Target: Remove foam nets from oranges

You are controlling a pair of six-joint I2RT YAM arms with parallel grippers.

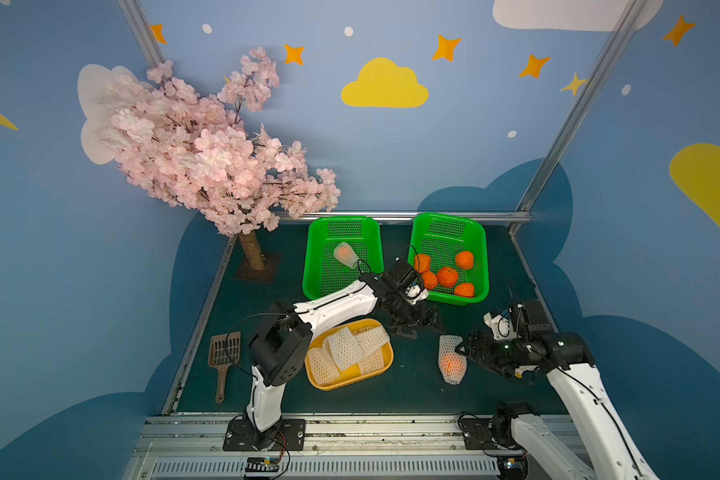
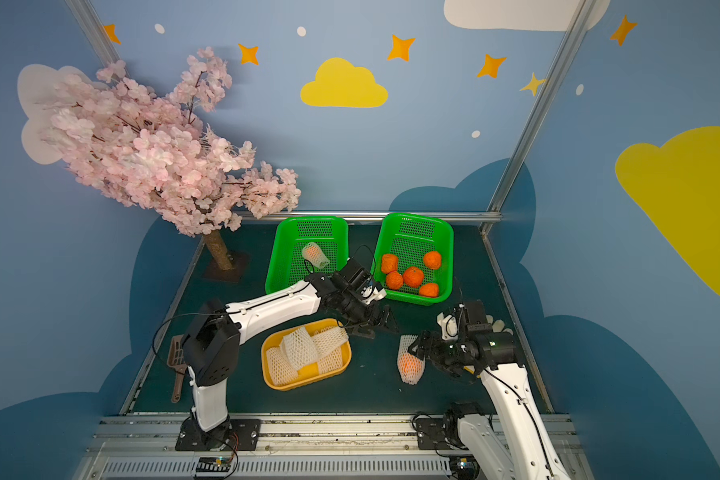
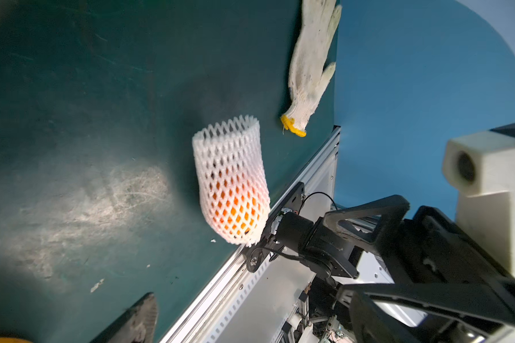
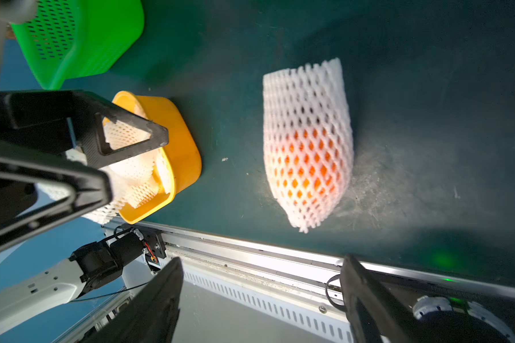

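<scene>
An orange in a white foam net (image 4: 307,160) lies on the dark mat between my grippers, one end of the net empty. My left gripper (image 1: 421,324) is open above the mat, left of and behind that orange. My right gripper stands open at its right side, holding nothing. Another netted orange (image 1: 345,254) lies in the left green basket (image 1: 312,264). Bare oranges (image 1: 447,277) sit in the right green basket (image 1: 478,240). A yellow tray (image 1: 328,385) holds several empty foam nets (image 1: 344,345).
A blossom tree (image 1: 253,254) stands at the back left, a brown scoop (image 1: 224,352) at the left. A white glove (image 3: 309,63) lies at the right edge, partly under my right arm. The mat is clear near the front middle.
</scene>
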